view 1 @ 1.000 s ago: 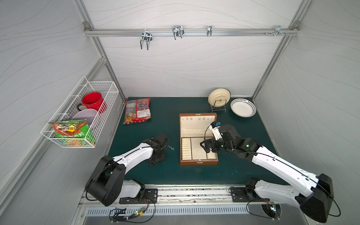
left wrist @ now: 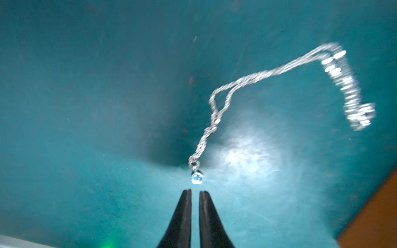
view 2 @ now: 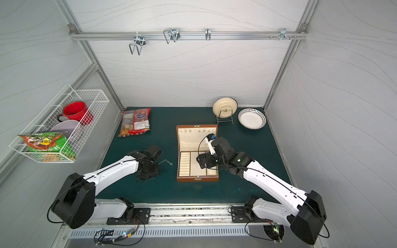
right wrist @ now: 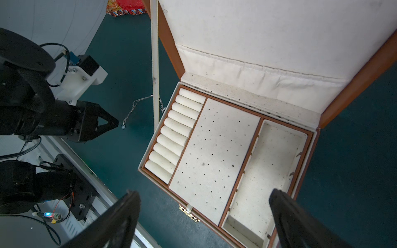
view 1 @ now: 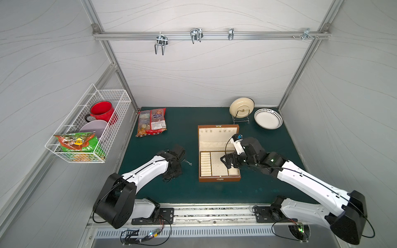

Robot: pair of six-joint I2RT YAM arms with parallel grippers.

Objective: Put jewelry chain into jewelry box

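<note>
A silver jewelry chain (left wrist: 256,77) lies bent on the green table, its small round end (left wrist: 197,178) pointing toward my left gripper. That gripper's fingertips are a narrow gap apart, with nothing between them, just short of the chain's end in the left wrist view. From the right wrist view, the left fingers (right wrist: 108,119) hang beside the chain (right wrist: 131,110). The brown jewelry box (view 1: 219,179) stands with its lid up, left of my right arm. Over its tray (right wrist: 215,153), my right gripper is wide open and empty.
Ring rolls (right wrist: 173,135), a dotted pad and a hollow compartment (right wrist: 270,173) fill the box. A snack bag (view 1: 151,122), plate on a stand (view 1: 242,107) and white bowl (view 1: 268,119) sit at the back. A wire basket (view 1: 89,159) hangs left.
My left arm has shifted slightly, its gripper rising a little. The chain, the box and my right arm look unmoved.
</note>
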